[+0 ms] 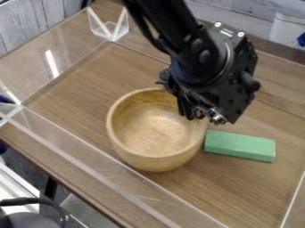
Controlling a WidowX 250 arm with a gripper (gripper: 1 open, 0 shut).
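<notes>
A round wooden bowl (pixel 149 135) stands on the brown table, left of a green rectangular block (pixel 238 146) lying flat. The black gripper (pixel 202 110) hangs low over the bowl's back right rim, angled downward. Its fingertips are dark and partly hidden by its own body; it appears shut, with nothing visible between its fingers.
Clear acrylic pieces stand at the back left, and a clear strip runs along the left of the table (pixel 89 76). A dark metal object sits below the table edge at bottom left. Bare wood surrounds the block on the right.
</notes>
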